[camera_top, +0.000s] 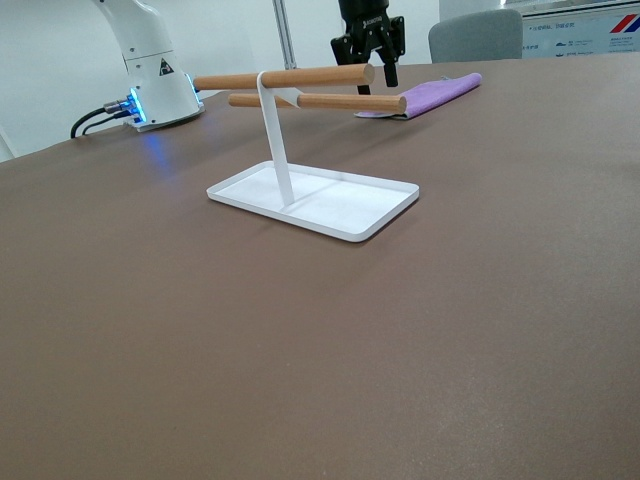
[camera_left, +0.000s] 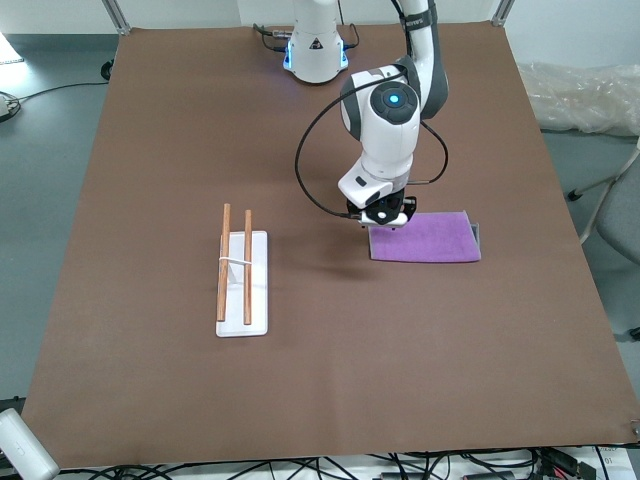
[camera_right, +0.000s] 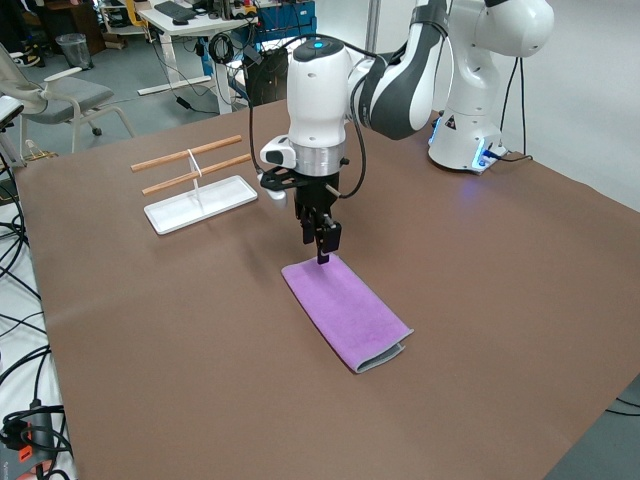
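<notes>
A purple cloth (camera_left: 430, 243) with a grey edge lies flat on the brown table, also seen in the right view (camera_right: 350, 316). My black gripper (camera_right: 323, 258) points straight down at the cloth's near-left end, its tips at or just over it; whether it is open or shut is unclear. A white stand with two wooden bars (camera_top: 330, 200) stands on the table, left of the cloth in the left view, with nothing on its bars.
The brown table (camera_left: 420, 350) is mostly bare around cloth and stand. My base with its cables sits at the back edge. A grey chair and wrapped plastic are off the table to the right in the left view.
</notes>
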